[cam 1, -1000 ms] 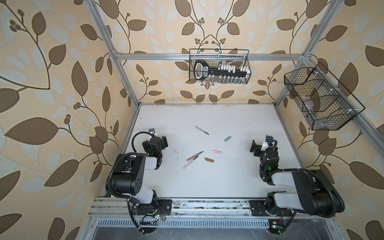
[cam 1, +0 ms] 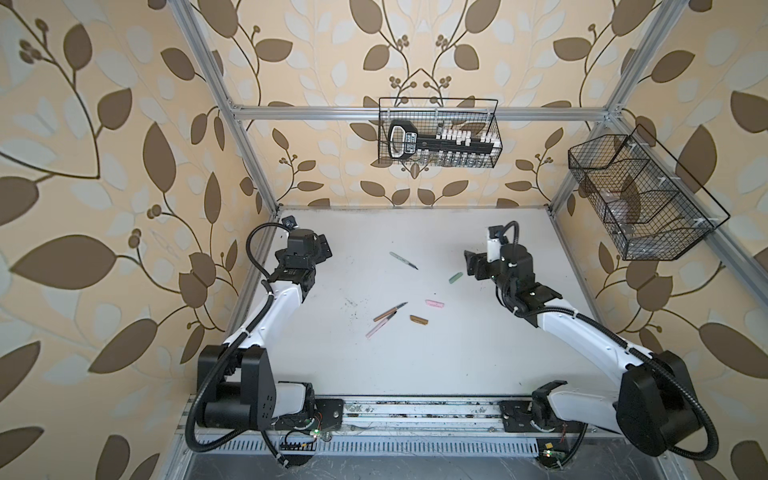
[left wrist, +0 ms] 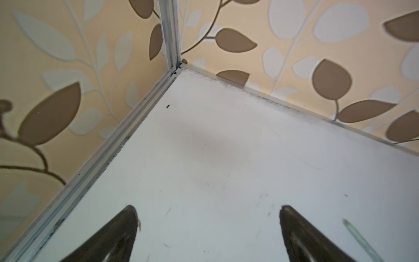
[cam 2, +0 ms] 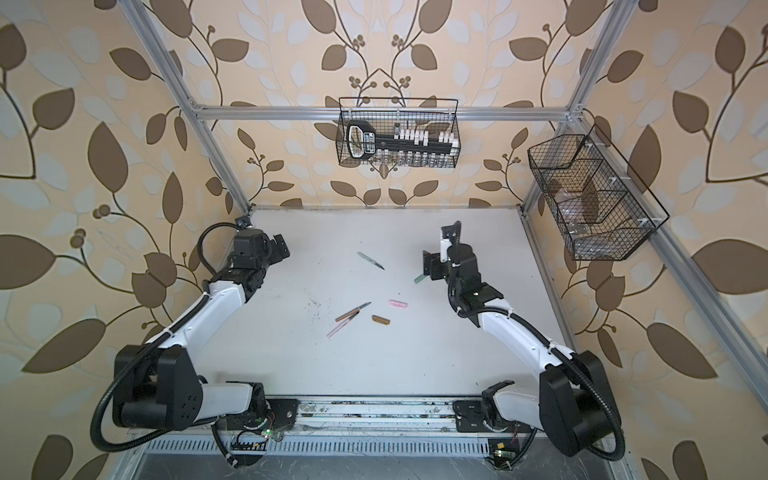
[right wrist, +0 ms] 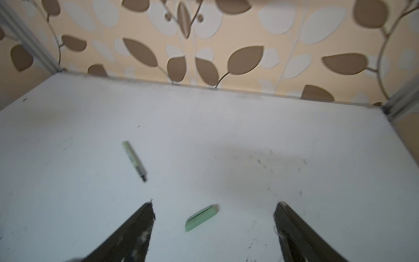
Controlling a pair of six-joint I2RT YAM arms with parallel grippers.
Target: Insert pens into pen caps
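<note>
A green pen (cam 1: pixel 403 260) lies at mid-table, with a green cap (right wrist: pixel 200 217) to its right. Nearer lie a brown pen (cam 1: pixel 385 313) and a pink pen (cam 1: pixel 376 328) close together, plus a pink cap (cam 1: pixel 434 303) and a brown cap (cam 1: pixel 418 319). My left gripper hovers at the table's left, open and empty. My right gripper hangs over the right side near the green cap, which shows beyond its open fingers in the right wrist view.
Wire baskets (cam 1: pixel 438 164) hang on the back and right frames, above the table. The back and front of the white table (cam 1: pixel 344 232) are largely clear.
Both arms have risen and reached toward the back of the table; the right one has also moved inward toward the green cap. The pens and caps have not moved.
</note>
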